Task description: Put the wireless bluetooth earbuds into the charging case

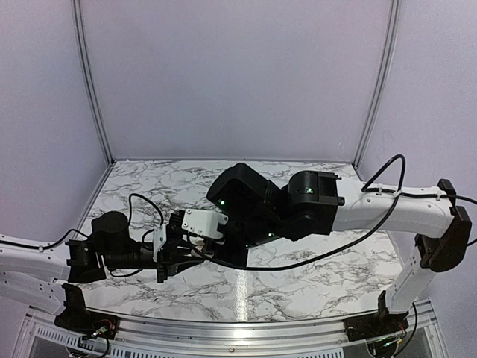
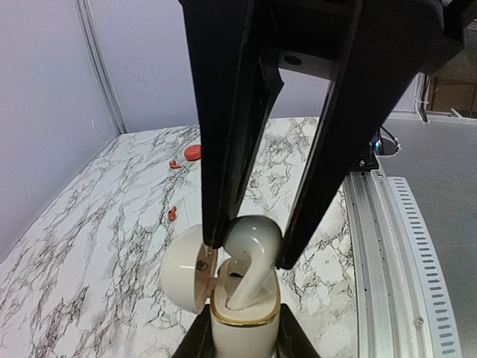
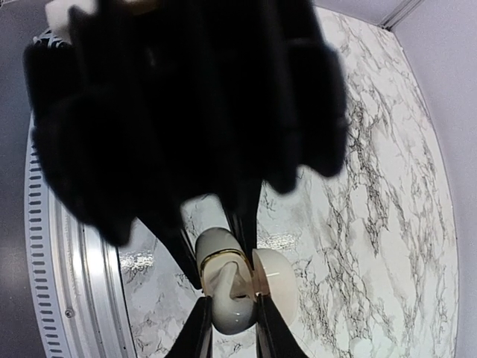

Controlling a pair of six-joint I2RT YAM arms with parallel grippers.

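The white charging case (image 2: 246, 335), with a gold band round its rim, is held upright in my left gripper, which is shut on it. Its white lid (image 2: 181, 268) stands open. A glossy white earbud (image 2: 253, 237) is pinched between the fingertips of my right gripper, shut on it. The earbud's stem points down to the case opening and overlaps it; how deep the tip sits I cannot tell. Beside the stem, a dark slot (image 2: 235, 274) shows. From the top view, both grippers meet left of centre, hiding most of the case and earbud.
In the left wrist view a round red object (image 2: 192, 152) and small red pieces (image 2: 172, 213) lie on the marble table (image 2: 89, 246). The back and right of the table look clear. A black cable (image 1: 313, 259) loops below the right arm.
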